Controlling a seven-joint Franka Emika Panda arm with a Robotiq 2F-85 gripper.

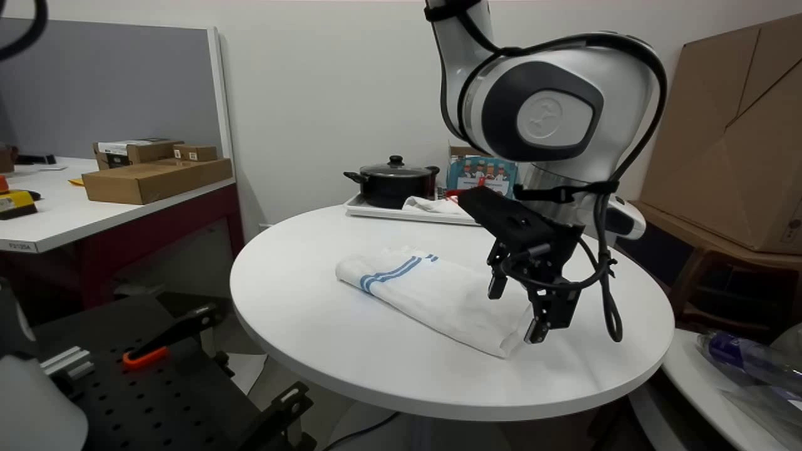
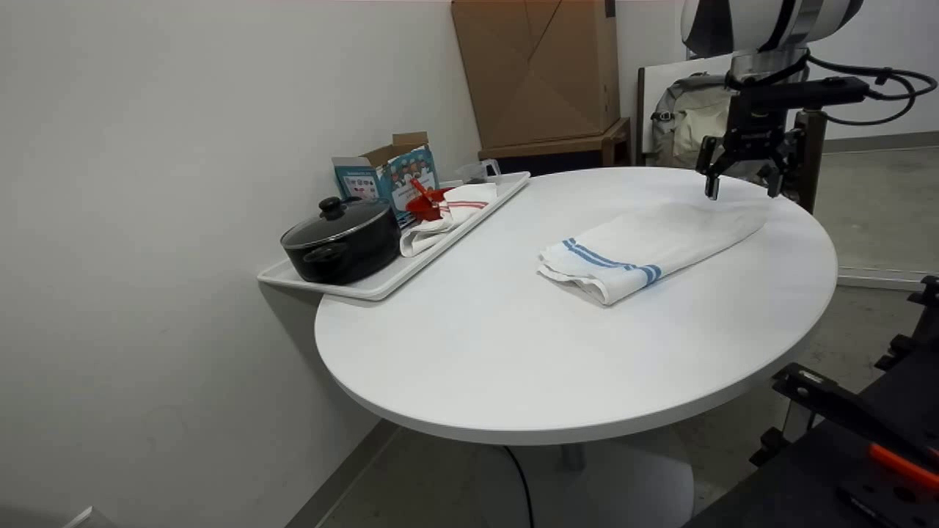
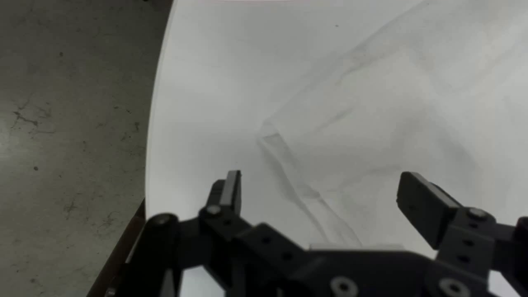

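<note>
A folded white towel with blue stripes at one end lies flat on the round white table. My gripper is over the towel's plain end, its fingers wide apart and empty. In exterior view 2 the gripper hangs near that same end of the towel, on the side away from the stripes. Looking down in the wrist view, the towel's folded edge runs between the two fingers of my gripper. Whether a fingertip touches the cloth I cannot tell.
At the table's back edge a white tray holds a black lidded pot, a picture box and a red-striped cloth. The table edge is close to the gripper. Bare tabletop surrounds the towel.
</note>
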